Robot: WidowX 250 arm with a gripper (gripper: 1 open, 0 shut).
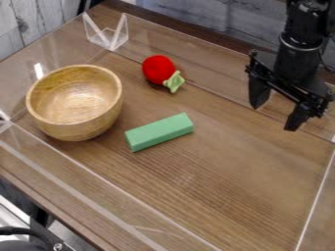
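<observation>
My gripper [283,95], black, hangs low over the right side of the wooden table [222,186], its fingers pointing down; whether they hold anything is hard to tell. To its left lie a green block [160,131] in the middle and a red round object [160,69] with a green top farther back.
A wooden bowl [74,122] stands at the left. A clear wire or plastic holder [108,34] is at the back left. The front and middle right of the table are bare.
</observation>
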